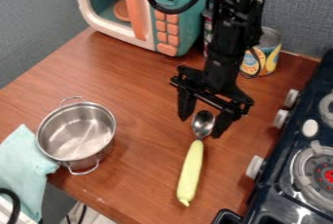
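Observation:
My black gripper (202, 118) hangs low over the wooden table, its fingers spread open on either side of the head of a metal spoon (203, 124). A pale yellow, elongated object (190, 174) lies just below the spoon, pointing toward the front; whether it is the spoon's handle or a separate thing is hard to tell. Whether the fingertips touch the table or spoon is unclear.
A steel pot (77, 133) and light blue cloth (23, 169) sit at the left, a black stove (299, 160) at the right. A toy microwave (136, 14) and a can (267, 53) stand at the back. The table's centre-left is clear.

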